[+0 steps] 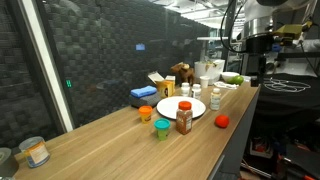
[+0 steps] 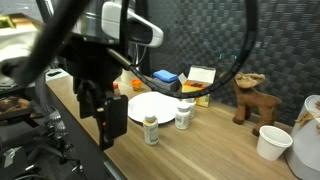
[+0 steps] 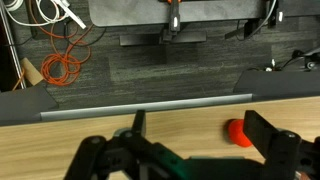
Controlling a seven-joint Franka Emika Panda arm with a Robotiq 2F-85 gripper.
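Note:
In the wrist view my gripper is open, its two dark fingers wide apart above the light wooden counter's front edge, with bare wood, floor and a round red object between them. A round red object lies on the counter close to the right finger. Exterior view 1 shows that red object near the counter edge, beside a brown jar with an orange-red lid. The arm hangs high at the right there. A white plate and a small pale bottle stand behind the gripper in exterior view 2.
An orange cup, a green cup and a blue cloth sit left of the plate. A toy moose and a white cup stand further along. The counter's left-middle stretch is clear; cables lie on the floor.

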